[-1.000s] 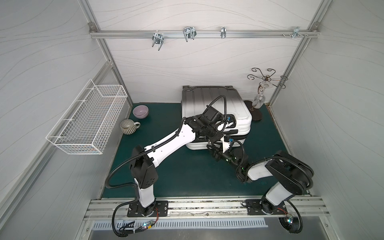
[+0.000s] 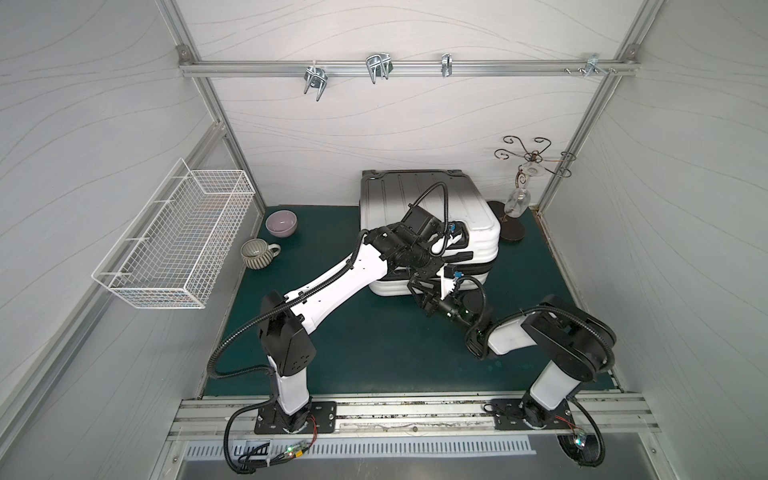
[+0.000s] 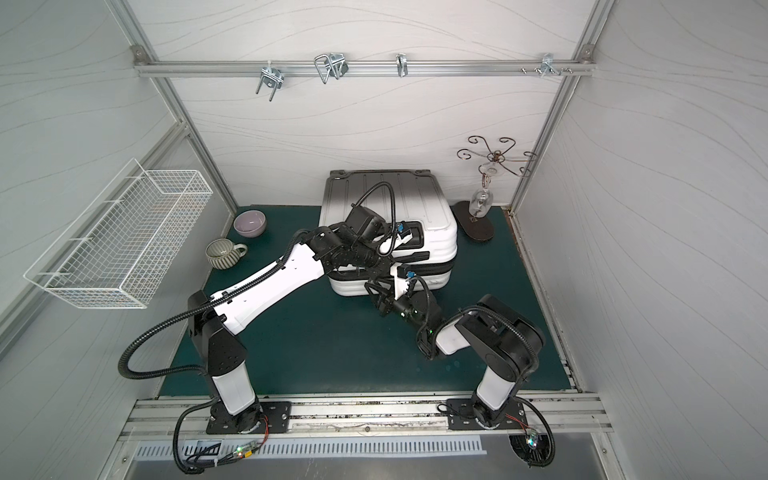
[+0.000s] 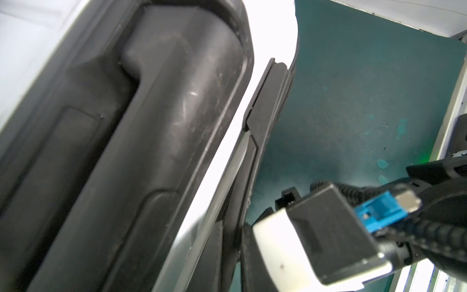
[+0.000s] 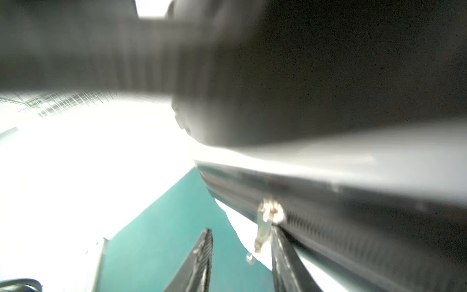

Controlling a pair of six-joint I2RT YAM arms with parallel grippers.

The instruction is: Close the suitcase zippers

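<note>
A silver-and-black suitcase [image 2: 416, 192] lies flat at the back of the table, its handle side facing me. Along that side runs the zipper track [image 5: 321, 228], and a metal zipper pull [image 5: 265, 219] hangs from it in the right wrist view. My right gripper is open; its right finger lies close to the pull, but contact cannot be told. My left gripper is shut at the suitcase's front, beside the black carry handle [image 4: 160, 121]. A thin dark edge strip [image 4: 243, 180] runs down towards its fingertips; whether it is pinched cannot be told.
Both arms meet closely at the suitcase front. A purple bowl [image 2: 281, 223] and striped cup [image 2: 257, 253] stand at the left. A glass-and-wire stand [image 2: 518, 200] is close to the suitcase's right side. The front table [image 2: 384, 352] is clear.
Since a second ago, the suitcase has shifted slightly left and back. Both grippers have moved slightly left along with it.
</note>
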